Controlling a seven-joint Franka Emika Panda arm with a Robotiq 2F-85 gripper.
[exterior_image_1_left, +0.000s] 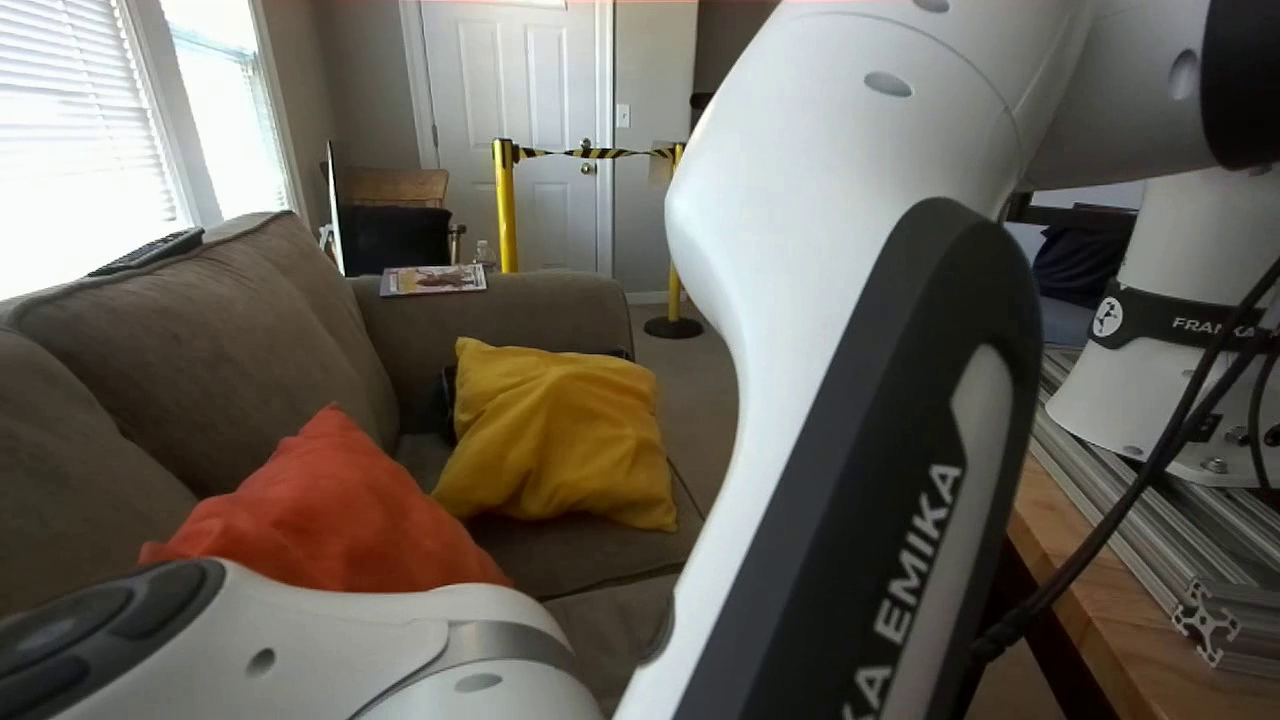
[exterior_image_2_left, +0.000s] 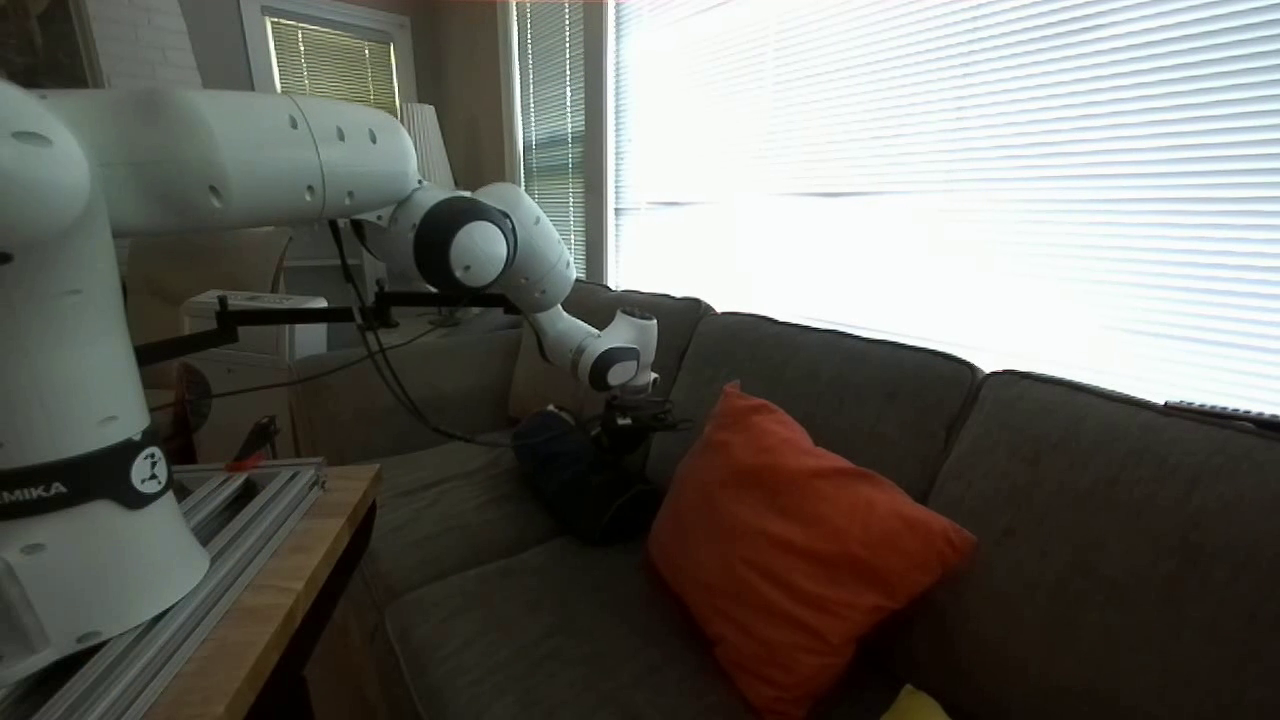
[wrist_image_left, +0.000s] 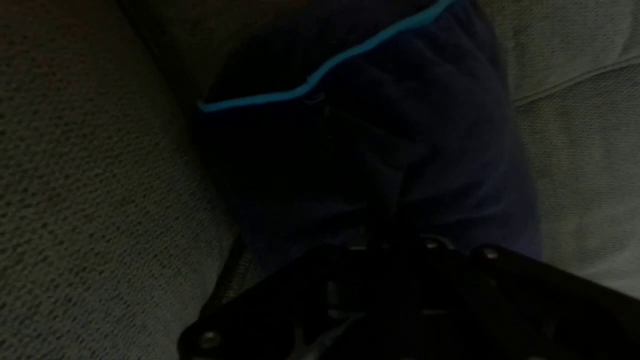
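A dark navy pillow with a bright blue piped edge fills the middle of the dim wrist view. My gripper is shut on the navy pillow, whose fabric creases toward the fingers; the fingertips themselves are lost in shadow. In exterior view 2, the gripper points down at the couch seat, with the dark pillow beneath and beside it. An orange pillow leans against the backrest just right of the gripper. The yellow pillow lies toward the couch's far end in exterior view 1, where my gripper is out of frame.
The couch backrest stands close behind the gripper. Nearer the robot base, the wooden table edges the couch. A magazine rests on the armrest. The front seat cushion has the orange pillow on it.
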